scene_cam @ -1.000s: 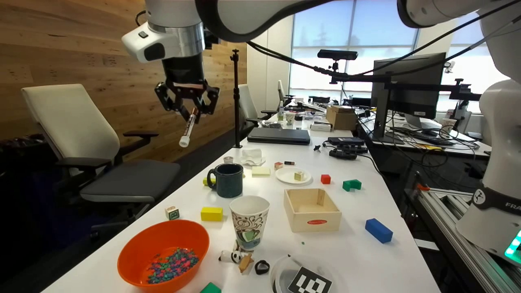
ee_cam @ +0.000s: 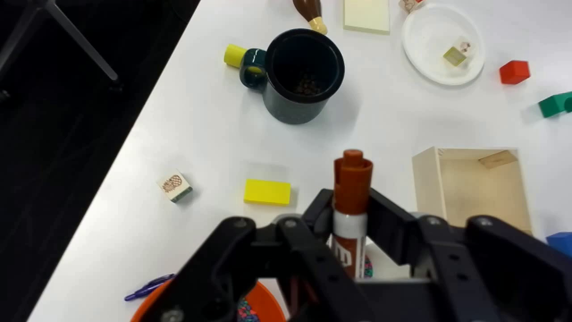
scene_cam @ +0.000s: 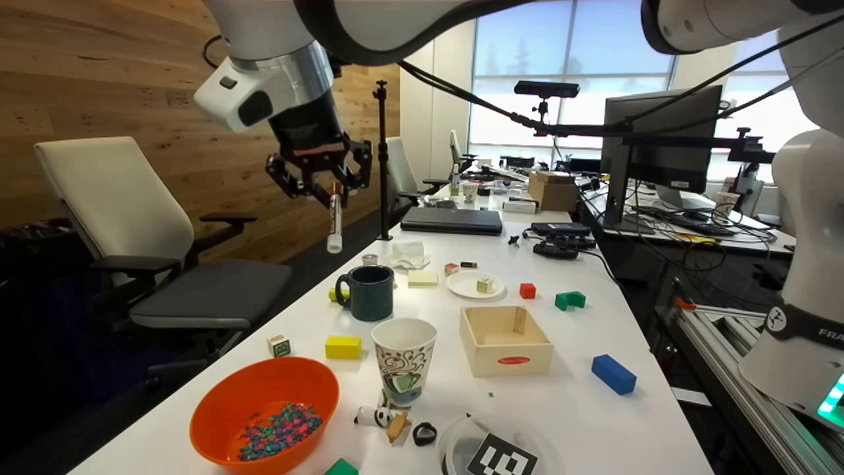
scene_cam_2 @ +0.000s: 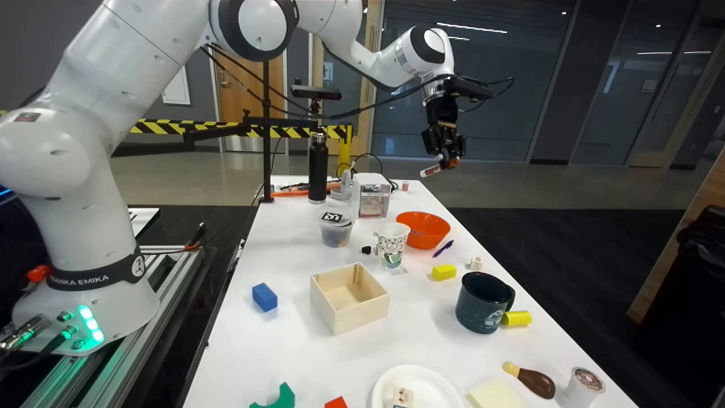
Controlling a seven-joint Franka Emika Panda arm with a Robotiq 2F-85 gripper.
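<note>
A brown-and-white marker (ee_cam: 352, 214) is pinched in my gripper, its brown end toward the far side of the table in the wrist view. In exterior view 1 the gripper (scene_cam: 336, 190) is high above the table's left side, and the white end of the marker (scene_cam: 335, 229) points down. From exterior view 2 the marker (scene_cam_2: 431, 170) shows tilted beside the gripper (scene_cam_2: 448, 160), well above the orange bowl (scene_cam_2: 424, 229). Nothing touches the marker except the fingers.
Below stand a dark mug (scene_cam: 370, 293), a paper cup (scene_cam: 403, 356), an open wooden box (scene_cam: 506, 340) and an orange bowl (scene_cam: 265, 411) of colourful bits. A yellow block (scene_cam: 342, 348), a blue block (scene_cam: 614, 373) and a white plate (scene_cam: 463, 285) lie around them.
My gripper has shifted slightly right in exterior view 1 and turned, with the marker still held. The marker now hangs closer to vertical. Objects on the table have not moved.
</note>
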